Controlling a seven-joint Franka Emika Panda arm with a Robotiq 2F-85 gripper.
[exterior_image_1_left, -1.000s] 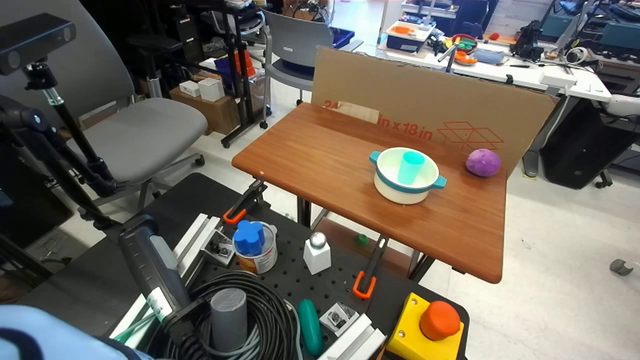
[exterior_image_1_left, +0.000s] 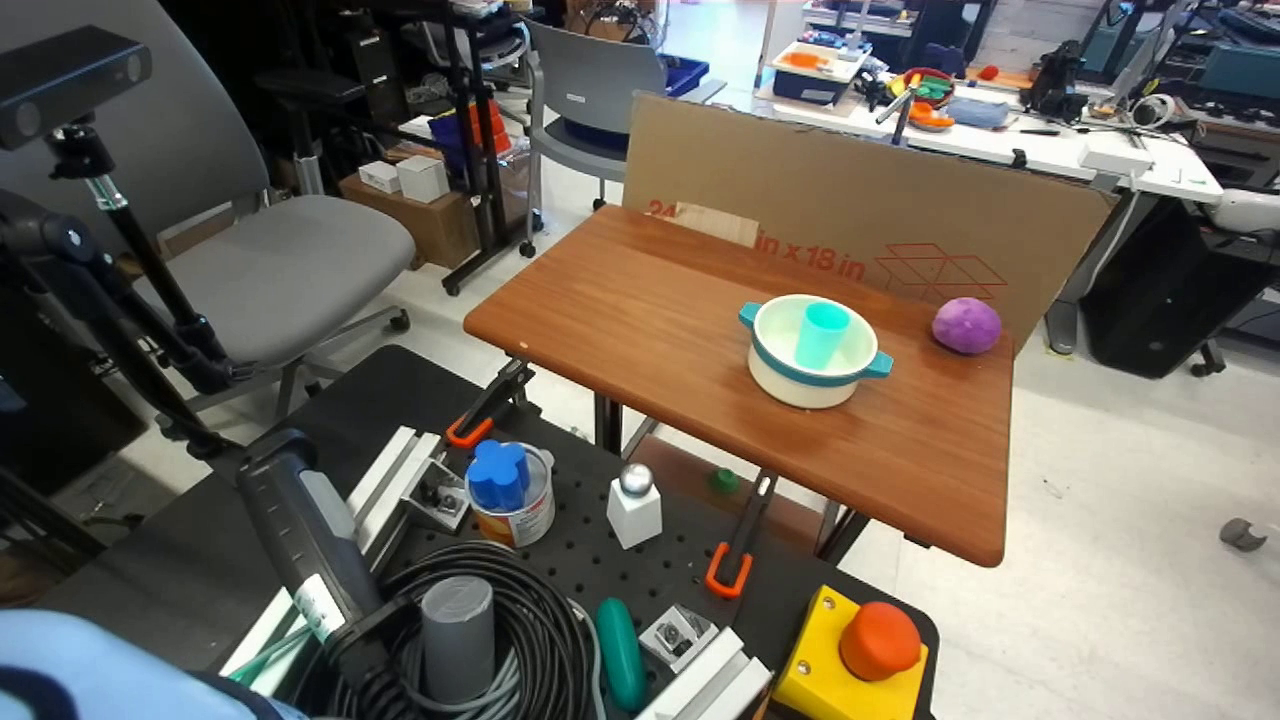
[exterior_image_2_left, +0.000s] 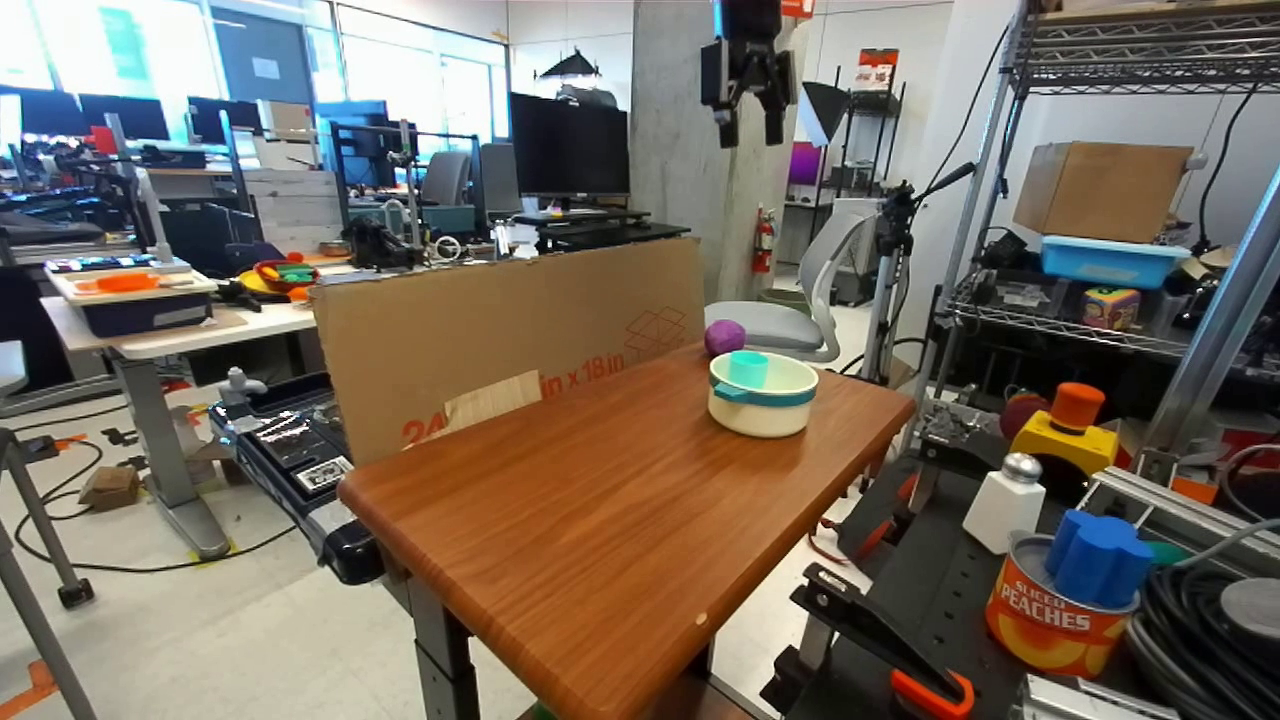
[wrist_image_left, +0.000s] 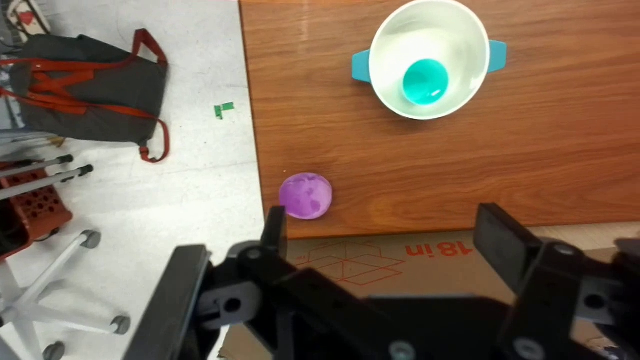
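A cream pot (exterior_image_1_left: 792, 382) with teal handles stands on the brown wooden table, and a turquoise cup (exterior_image_1_left: 822, 335) is inside it. Close to the table's back right corner in exterior view 1 rests a purple ball (exterior_image_1_left: 967, 325). Seen from above in the wrist view, the cup (wrist_image_left: 425, 81) is within the pot's white rim, and the ball (wrist_image_left: 306, 196) lies near the table's edge. My gripper (exterior_image_2_left: 752, 134) hangs high above the tabletop in exterior view 2, pointing down. Its fingers (wrist_image_left: 505, 246) are spread wide in the wrist view, open and empty.
A cardboard sheet (exterior_image_1_left: 864, 198) stands upright along the table's back edge. The table's left half (exterior_image_2_left: 564, 504) in exterior view 1 is bare. Beside the table, a black cart carries a peach can (exterior_image_2_left: 1056, 612), a white shaker (exterior_image_2_left: 1005, 504) and a yellow box with a red button (exterior_image_1_left: 864, 654).
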